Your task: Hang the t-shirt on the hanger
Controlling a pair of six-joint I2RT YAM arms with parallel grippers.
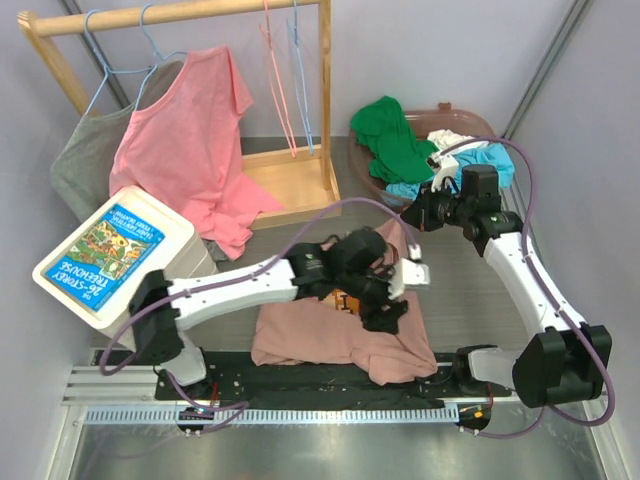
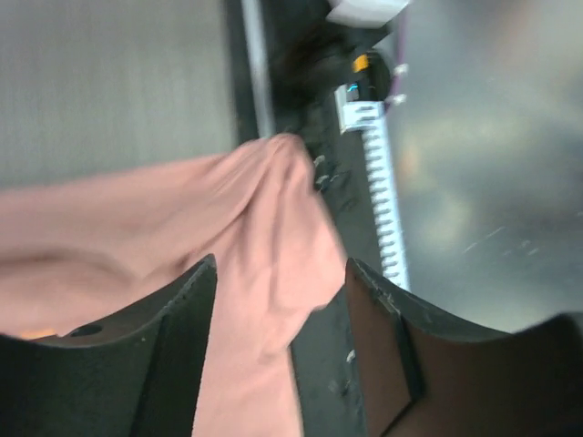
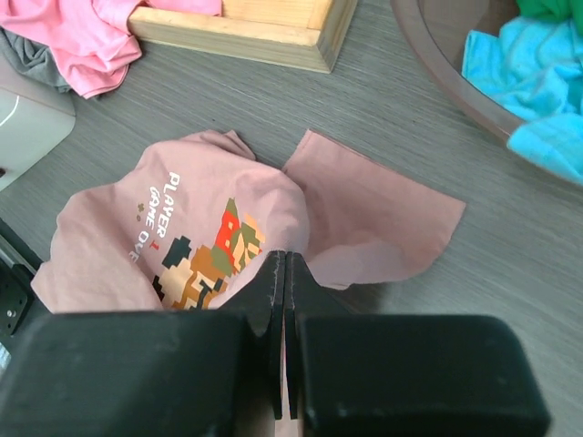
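The dusty-pink t-shirt lies crumpled on the floor near the front edge, its printed front partly showing. My left gripper is blurred over the shirt; in the left wrist view its fingers stand apart with no cloth visible held between them. My right gripper is shut at the shirt's back-right part; in the right wrist view a narrow strip of pink runs below the closed fingertips. Empty pink hangers and blue hangers hang on the wooden rail.
Hung shirts fill the rail's left. A laundry basket of clothes stands at back right, and a white box at left. Bare floor lies right of the shirt.
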